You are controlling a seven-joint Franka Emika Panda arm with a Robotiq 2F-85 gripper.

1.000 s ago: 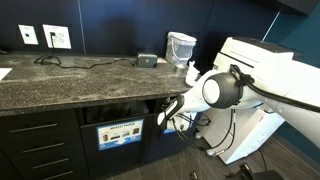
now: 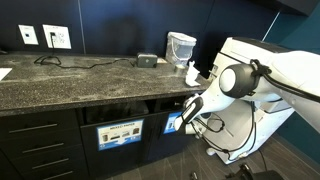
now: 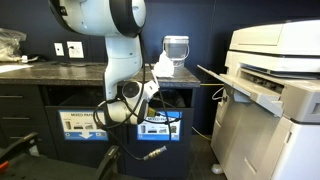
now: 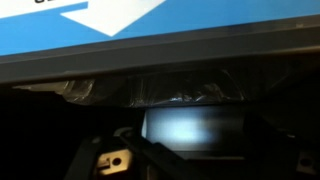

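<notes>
My gripper shows along the bottom of the wrist view, its fingers [image 4: 113, 162] mostly lost in shadow. They stand wide apart; the gripper is open and I see nothing held. Above them runs the dark rim of a bin [image 4: 200, 52] with a blue label [image 4: 190, 22] and white arrow. Under the rim, crumpled clear plastic [image 4: 110, 88] and a shiny grey panel [image 4: 190, 128] show. In the second exterior view the white arm [image 3: 120, 60] bends down before the labelled under-counter bins [image 3: 85, 122], and the gripper is hard to make out there.
A dark counter [image 2: 70, 85] overhangs the bins, carrying a white-handled clear bucket [image 2: 181, 47], a small grey box [image 2: 147, 60] and a crumpled white paper. To the right stands a large white printer [image 3: 265, 110]. Floor in front of the bins is open.
In exterior view 1 the arm's end has drawn to the right, away from the left bin. More of the second blue label now shows beside it.
</notes>
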